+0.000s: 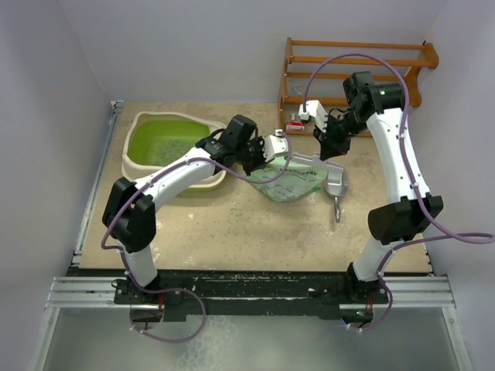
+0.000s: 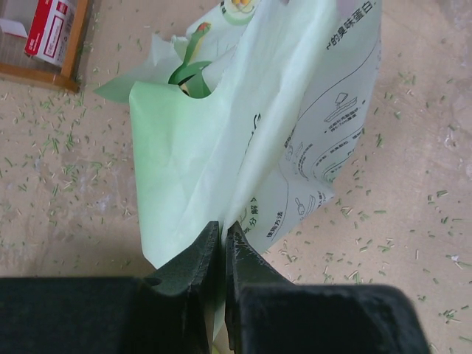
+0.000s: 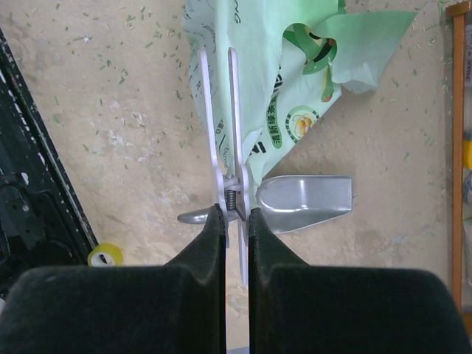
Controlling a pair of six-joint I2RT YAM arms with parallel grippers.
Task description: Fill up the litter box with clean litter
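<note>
A pale green printed litter bag point(image 1: 290, 183) lies in the middle of the table. My left gripper is shut on its gathered edge, and the bag point(image 2: 177, 158) stretches away from the fingertips. A pale bag clip is in my right gripper, which is shut on it. The clip's jaws are slightly parted and point at the bag point(image 3: 254, 66), overlapping it in the right wrist view; whether they touch it I cannot tell. At the left stands the litter box point(image 1: 131, 151), green inside with a pale rim, with some litter point(image 1: 174, 149) in it.
A metal scoop point(image 3: 310, 198) lies right of the bag, under the bag clip. The wooden rack point(image 1: 356, 62) stands at the back right, with a red-and-white box point(image 2: 53, 31) inside. Green bits are scattered over the table point(image 1: 255, 239).
</note>
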